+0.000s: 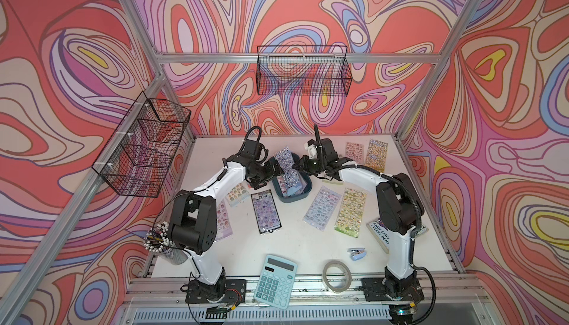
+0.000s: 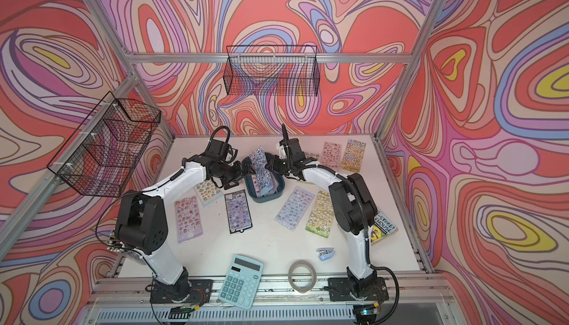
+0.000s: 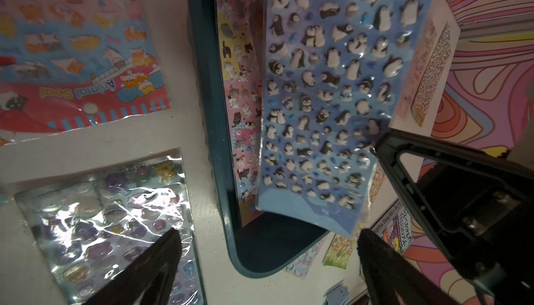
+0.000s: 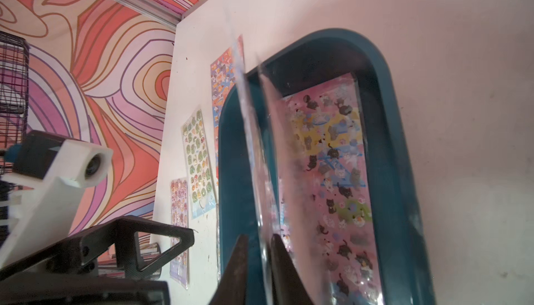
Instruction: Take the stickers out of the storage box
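Observation:
A dark teal storage box [image 1: 288, 198] sits mid-table, with a pink cat sticker sheet [image 4: 333, 182] inside. A blue penguin sticker sheet stands tilted over the box, its upper part at my right gripper [image 1: 301, 163], which is shut; in the right wrist view thin sheets appear edge-on and blurred, so what lies between its fingers is unclear. My left gripper [image 1: 269, 171] is open at the box's left side, above it, with nothing between its fingers.
Several sticker sheets [image 1: 320, 206] lie around the box. A calculator [image 1: 275, 280], tape roll [image 1: 336, 276], stapler [image 1: 356, 252] and book [image 1: 382, 233] are toward the front and right. Wire baskets [image 1: 303, 76] hang at back and left.

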